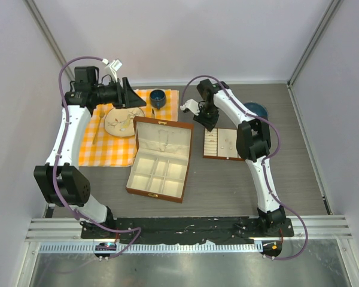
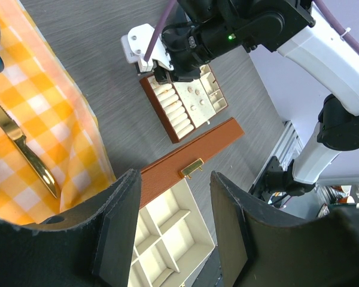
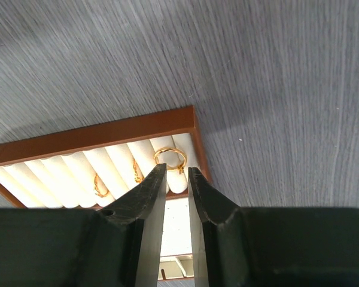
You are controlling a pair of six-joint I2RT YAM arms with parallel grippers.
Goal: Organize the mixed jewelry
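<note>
A jewelry tray (image 1: 211, 143) with padded ring rolls, a flat panel and small compartments sits right of the open cream-lined box (image 1: 158, 173). In the right wrist view a gold hoop (image 3: 170, 150) lies on the end rolls, with small gold chains (image 3: 98, 185) on others. My right gripper is over the tray at that hoop, its fingertips slightly apart; whether it holds anything cannot be told. My left gripper stands open and empty above the box and cloth.
An orange checked cloth (image 1: 90, 155) at left holds a plate (image 1: 116, 125), a dark mug (image 1: 157, 98) and gold cutlery. A blue bowl (image 1: 256, 109) is at back right, partly behind the right arm. The front right table is clear.
</note>
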